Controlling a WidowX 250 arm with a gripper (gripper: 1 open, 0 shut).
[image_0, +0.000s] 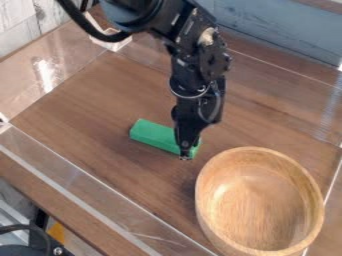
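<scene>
A green block (156, 134) lies on the wooden table, angled from upper left to lower right. The black gripper (187, 147) is lowered over its right end, fingertips at or just above the block. Whether the fingers touch it is hard to tell. They look close together, with nothing clearly held between them.
A large wooden bowl (259, 230) sits at the lower right, close to the block. The table (80, 110) is clear to the left and behind. Its front-left edge runs diagonally, with cables and clutter beyond. A pale wall stands at the back.
</scene>
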